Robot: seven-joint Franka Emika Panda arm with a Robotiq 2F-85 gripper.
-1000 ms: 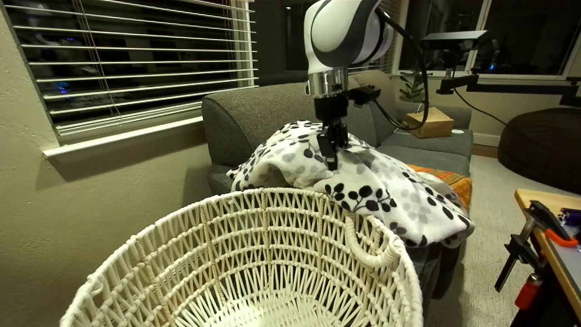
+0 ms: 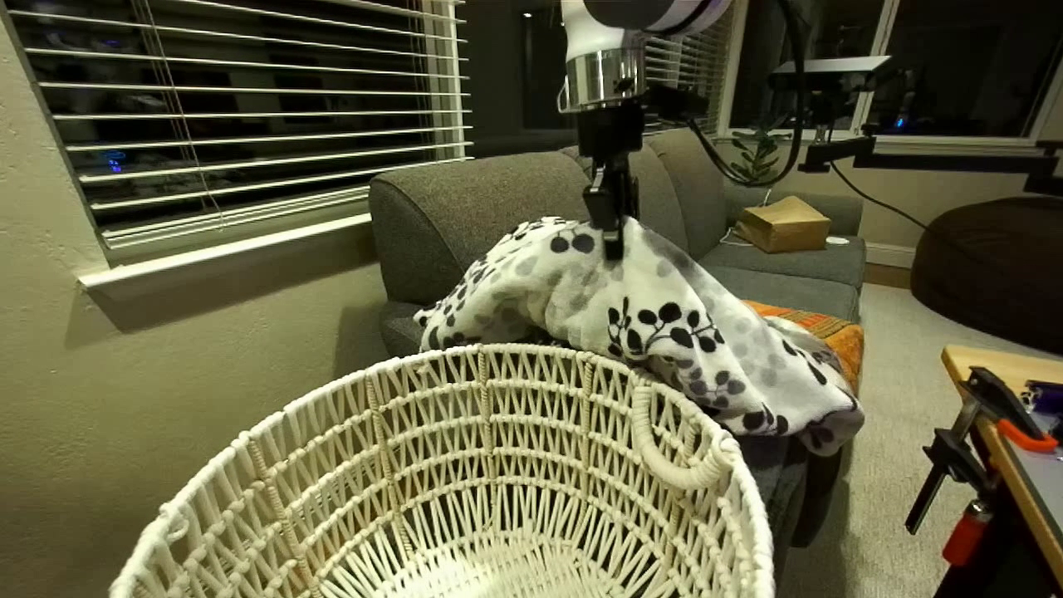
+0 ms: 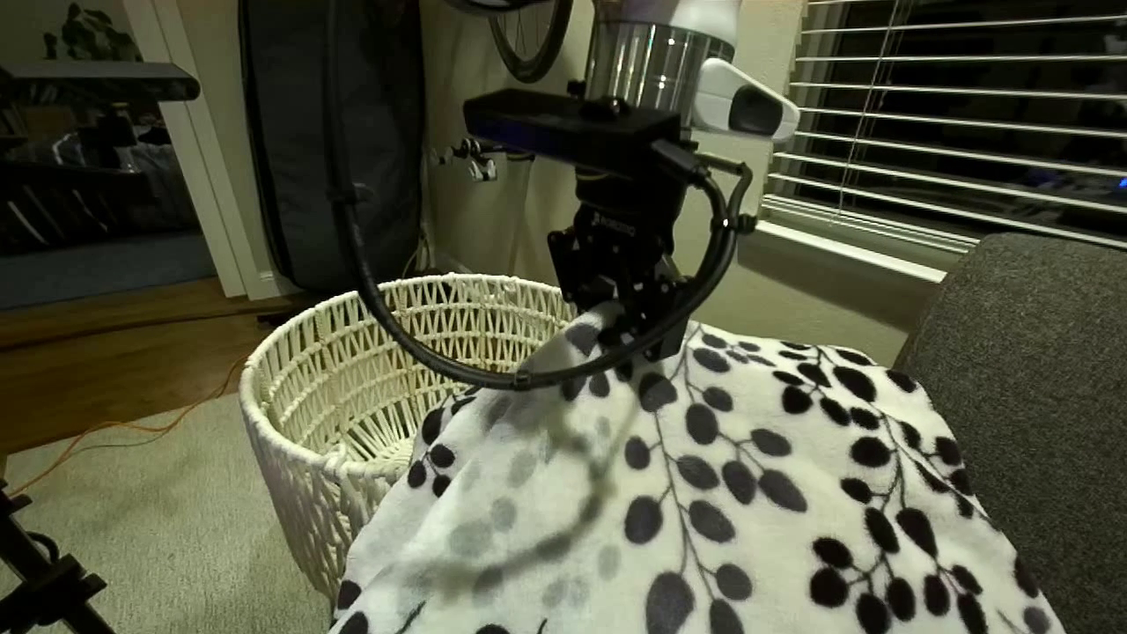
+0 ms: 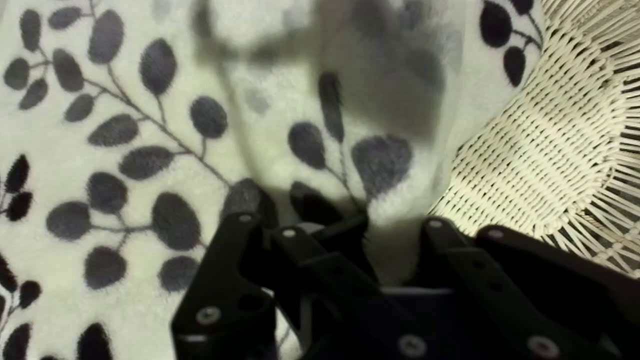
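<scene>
A white blanket (image 2: 568, 289) with dark leaf prints is draped over the near end of the couch. My gripper (image 2: 614, 234) is shut on a fold of it, and the cloth rises in a peak to the fingers. In exterior view 2 the blanket (image 3: 740, 475) fills the front, its raised part below the gripper (image 3: 634, 328). The wrist view has the blanket (image 4: 138, 150) bunched between dark fingers. A white woven basket (image 2: 478, 438) stands right before the couch; its inside looks empty where it shows.
The grey couch (image 2: 488, 194) runs along the window wall, with a brown paper bag (image 2: 784, 224) on its far seat and an orange cloth (image 2: 817, 334) nearer. At the right is a table (image 2: 1006, 458) with a clamp (image 2: 962, 428). My cable (image 3: 454, 370) loops in front of the gripper.
My gripper has risen, drawing the held part of the blanket up into a taller peak. The hem by the basket's handle has shifted slightly; the basket stays where it was.
</scene>
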